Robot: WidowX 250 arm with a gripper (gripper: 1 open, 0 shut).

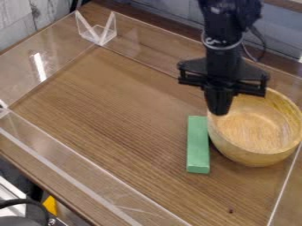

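The black gripper (218,110) hangs with its tip over the left rim of a tan bowl (253,141) at the right; it looks shut, with nothing seen in it. A green bar (197,145) lies on the wooden surface just left of the bowl, below the gripper.
A clear bracket-like object (97,31) stands at the back left. The wooden surface (94,115) is clear across the middle and left. A wall edge runs behind the arm at the upper right.
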